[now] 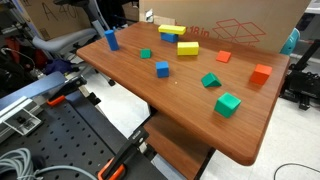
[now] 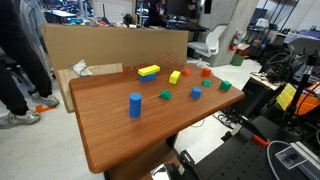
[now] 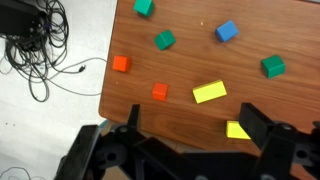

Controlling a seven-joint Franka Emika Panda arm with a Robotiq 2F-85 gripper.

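Observation:
My gripper shows in the wrist view with its two fingers wide apart, high over a brown table (image 3: 190, 65); nothing sits between them. Below lie a yellow block (image 3: 209, 92), a flat red piece (image 3: 160, 91), an orange cube (image 3: 121, 63), a blue cube (image 3: 227, 31) and a green piece (image 3: 165, 40). Another green piece (image 3: 272, 66) lies at the right, and a second yellow block (image 3: 237, 130) is partly covered by the right finger. In exterior view 1 a blue cylinder (image 1: 111, 40) stands upright at the far left of the table.
A large cardboard sheet (image 1: 240, 22) stands along the table's back edge. A green cube (image 1: 227, 104) sits near the rounded right end. Bare table lies around the blue cylinder (image 2: 135, 105) in exterior view 2. Loose cables (image 3: 40, 45) are on the floor.

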